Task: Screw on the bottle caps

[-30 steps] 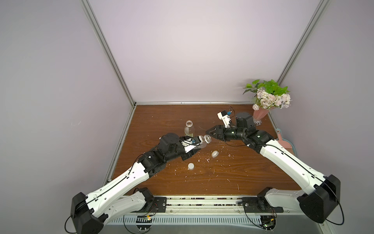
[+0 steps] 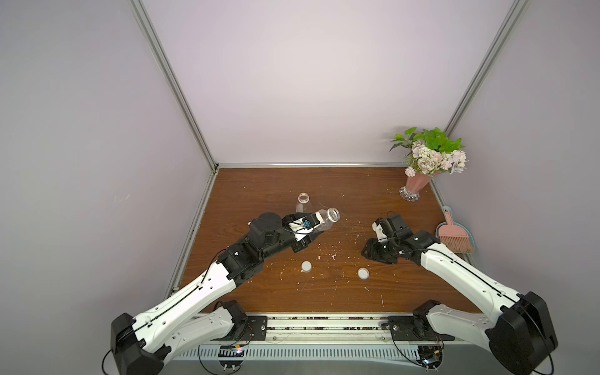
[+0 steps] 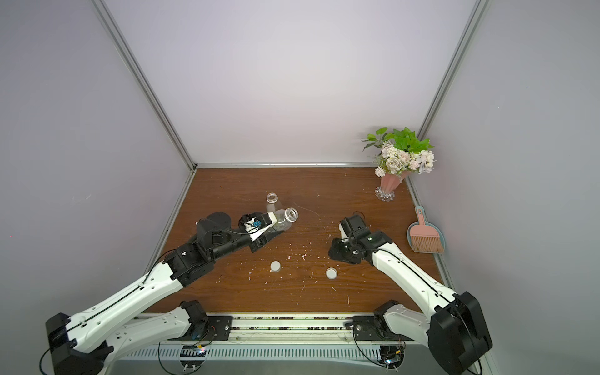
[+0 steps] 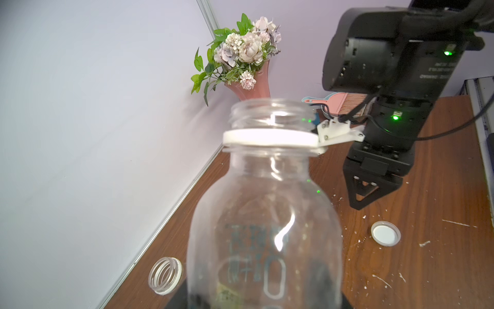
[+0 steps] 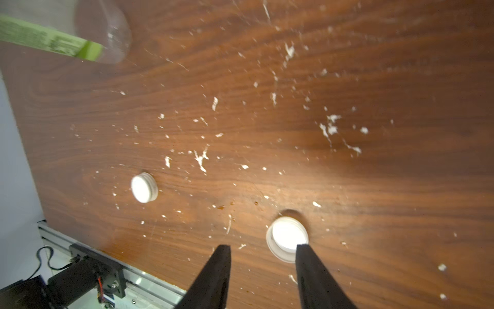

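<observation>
My left gripper [image 2: 314,228] is shut on a clear glass bottle [image 4: 262,221], tilted with its bare threaded mouth toward the right and a white ring round its neck. A second uncapped bottle [image 2: 303,204] stands on the table behind it. One white cap [image 5: 288,238] lies on the wood near the front right; another white cap [image 5: 144,187] lies farther left. Low over the table, my right gripper is part open with nothing between its fingers. In the right wrist view the nearer cap lies just beyond its right fingertip [image 5: 303,252].
A pink vase [image 2: 417,182] of flowers stands at the back right. A pink brush and dustpan [image 2: 455,234] lie at the right edge. White scraps are strewn over the middle of the table; the back left is clear.
A cap came down from below the bottle mouth toward the front right and now rests flat. My right gripper has swung away from the bottle and lowered; the left arm has barely moved.
</observation>
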